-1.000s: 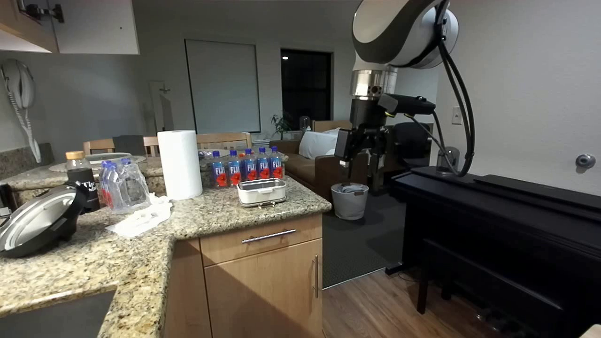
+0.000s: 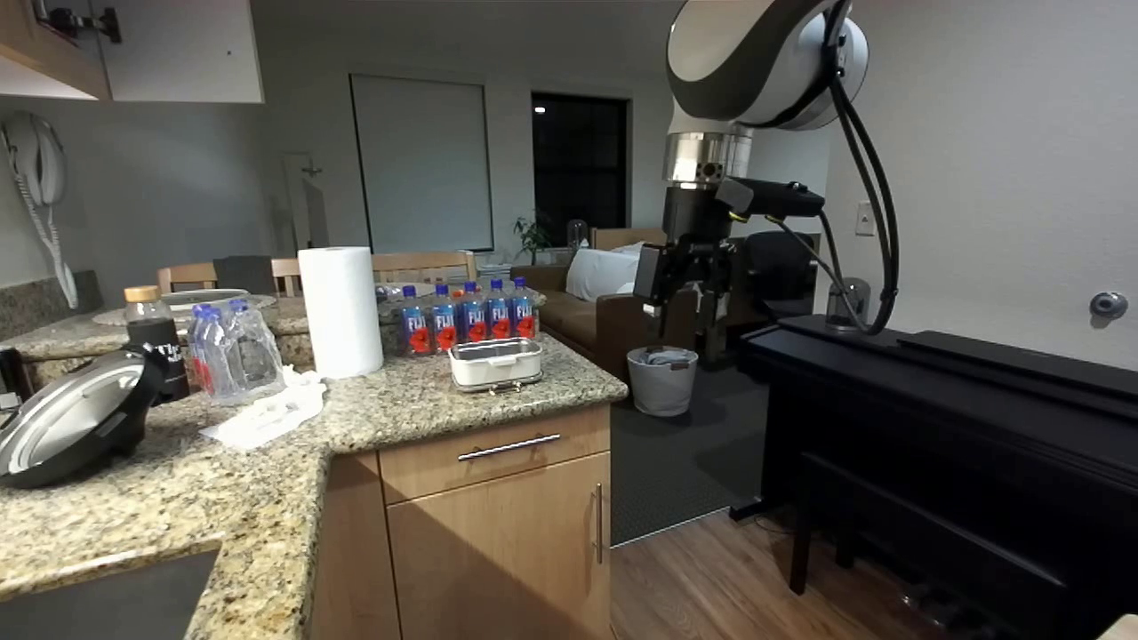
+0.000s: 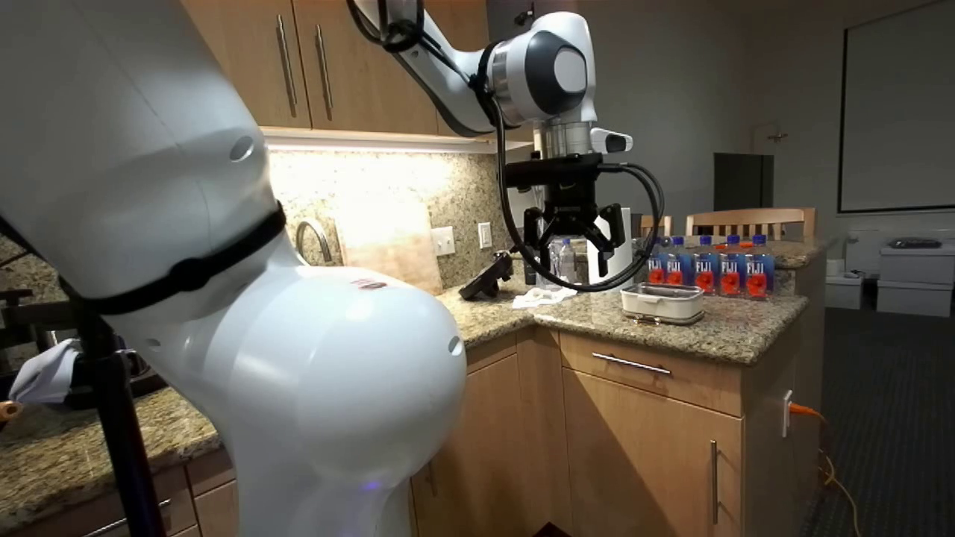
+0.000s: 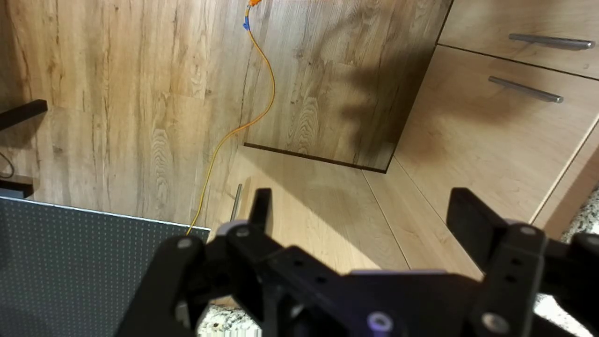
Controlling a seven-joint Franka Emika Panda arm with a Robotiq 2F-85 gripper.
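My gripper (image 3: 573, 259) hangs pointing down, its fingers spread wide and nothing between them. In the wrist view the gripper stands open above the wooden floor (image 4: 168, 84) and the cabinet fronts. A white rectangular container (image 2: 496, 364) with an open top sits on a metal rack near the end of the granite counter (image 2: 576, 386). Behind it stands a row of several blue-capped water bottles (image 2: 470, 315). The exterior view from the room's other side shows the container (image 3: 662, 304) beyond the gripper, apart from it. What lies inside the container is hidden.
A paper towel roll (image 2: 341, 313), a crumpled white towel (image 2: 272, 414), clear empty bottles (image 2: 235, 352) and a tilted black-rimmed lid (image 2: 75, 416) occupy the counter's left side. To the right is a black piano (image 2: 949, 448). An orange cable (image 4: 272, 90) crosses the floor.
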